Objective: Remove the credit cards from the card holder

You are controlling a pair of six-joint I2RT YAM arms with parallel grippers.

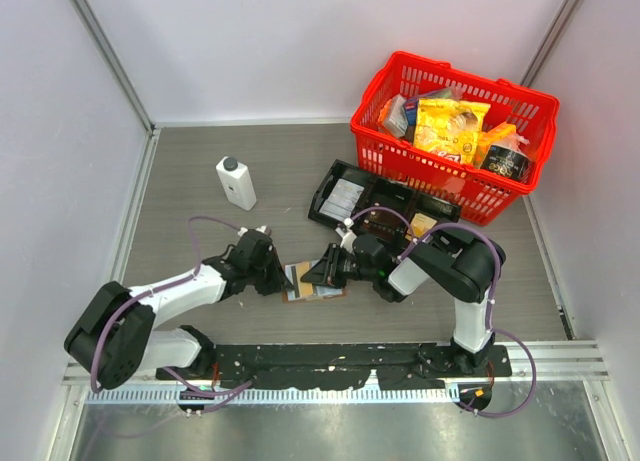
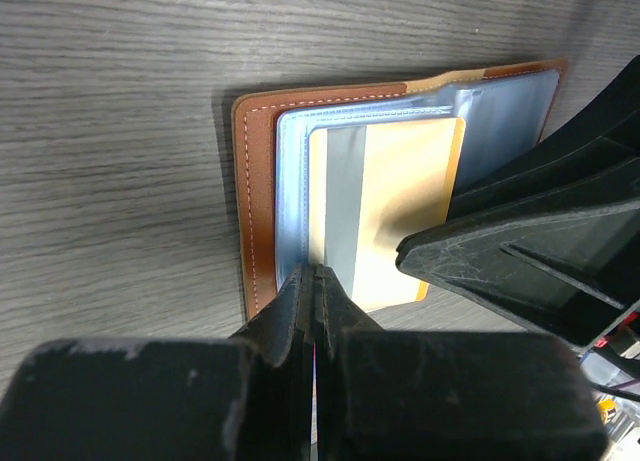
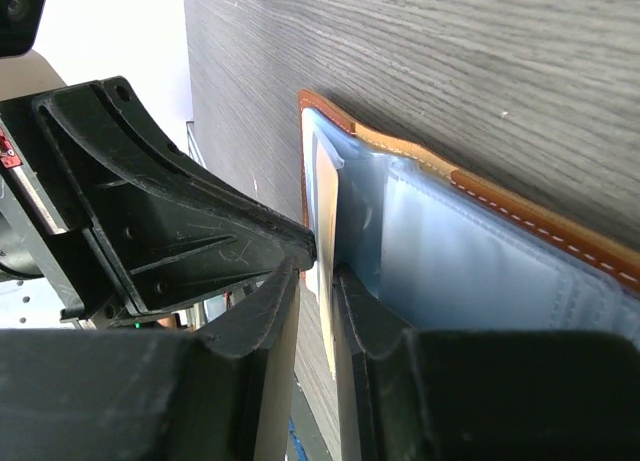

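The open brown card holder lies on the table, with clear blue sleeves and a cream card with a grey stripe. My left gripper is shut at the holder's left edge, nothing visible between its fingertips, beside the card. My right gripper is over the holder, its fingertips at the upright edge of the cream card; how far its fingers are apart is hard to tell. In the left wrist view its black fingers reach over the card.
A black compartment tray lies behind the right arm, with a red basket of packaged goods at the back right. A white bottle stands at the back left. The table's left back is otherwise clear.
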